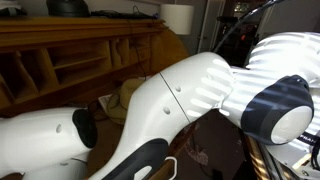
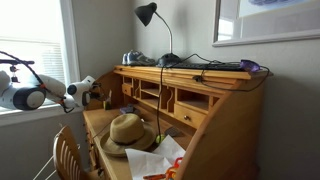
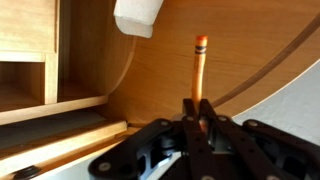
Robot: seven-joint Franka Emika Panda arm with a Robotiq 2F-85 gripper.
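An orange crayon-like stick [image 3: 198,68] with a dark band near its tip points up from my gripper in the wrist view. The fingers are shut on its lower end, and beyond it is the wooden side of the desk. In exterior view 2 my gripper [image 2: 94,97] is small, at the left end of the desk [image 2: 100,122]; what it holds cannot be made out there. Exterior view 1 shows only the white arm [image 1: 165,105], with the gripper out of sight.
A brown hat [image 2: 126,133] and white papers [image 2: 153,163] with an orange-red item lie on the desktop. Cubbyholes [image 2: 188,113] line its back, under a shelf with a black lamp [image 2: 147,14]. A white object [image 3: 137,14] shows at the wrist view's top.
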